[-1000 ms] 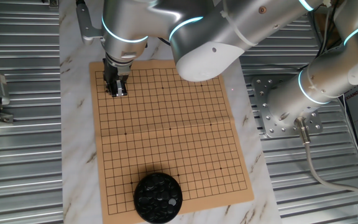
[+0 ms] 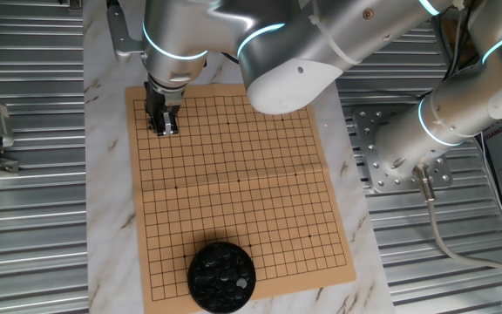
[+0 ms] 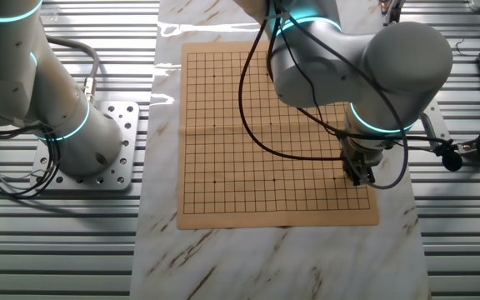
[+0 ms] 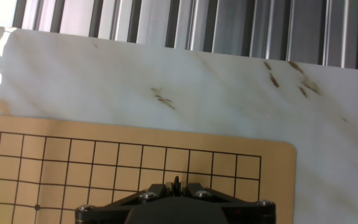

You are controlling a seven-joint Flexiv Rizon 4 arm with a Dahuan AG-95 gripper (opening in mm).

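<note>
A tan board (image 2: 234,157) with a black grid lies on the marble table, its squares bare where visible. A round black bowl (image 2: 221,277) full of dark stones stands on its near edge in exterior view 1; the arm hides it in exterior view 2. Over the board's far left corner, my gripper (image 2: 166,127) points down. In the wrist view the fingertips (image 4: 158,188) are close together, with a thin dark piece (image 4: 176,185) upright between them. It looks like a black stone seen edge-on. Whether it touches the board is not clear.
The marble tabletop (image 3: 248,262) is clear around the board. A loose black cable (image 3: 244,104) hangs from the arm across the board in exterior view 2. The arm's base plate (image 2: 369,144) sits right of the table.
</note>
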